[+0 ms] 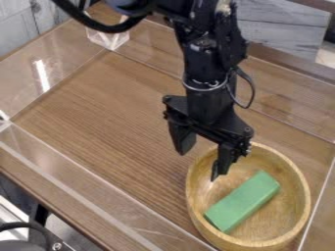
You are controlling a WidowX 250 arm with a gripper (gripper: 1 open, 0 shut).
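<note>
The black robot arm comes down from the top centre, and its gripper (205, 143) hangs open over the left rear rim of a yellow bowl (293, 229), with no object visible between its fingers. A green rectangular block (241, 204) lies in the bowl, below and to the right of the gripper.
The wooden table (105, 118) is mostly clear to the left and behind. A translucent white object (110, 31) stands at the back left. Black cables show at the lower left edge.
</note>
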